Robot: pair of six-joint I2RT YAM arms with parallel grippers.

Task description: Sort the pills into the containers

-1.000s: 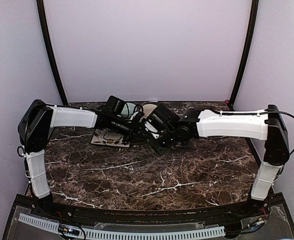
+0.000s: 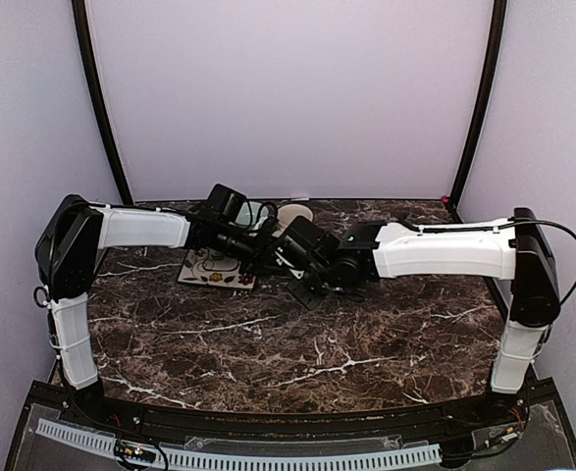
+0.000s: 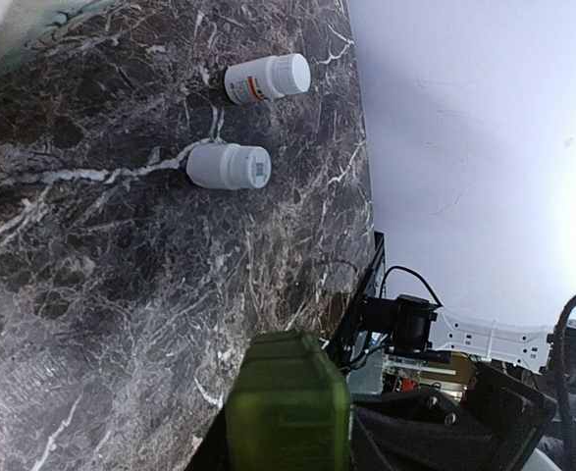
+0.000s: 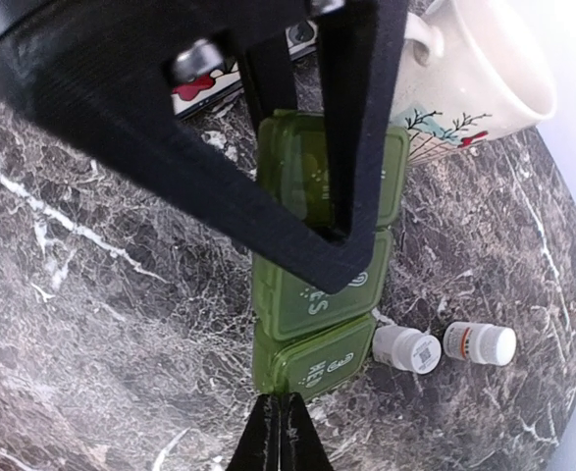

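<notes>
A green pill organizer with several lidded compartments is held in the air by my left gripper, shut on it; in the left wrist view its end fills the bottom. My right gripper is at the organizer's lower end in the right wrist view, fingertips close together by the bottom lid; whether they grip it I cannot tell. Two white pill bottles stand upright on the table beyond, one with an orange label.
A white mug with a painted branch stands behind the organizer. A patterned board lies under the left arm. The marble table is clear at the front.
The right arm has shifted slightly toward the front and left since about a second ago. The left arm has moved slightly up in the top view.
</notes>
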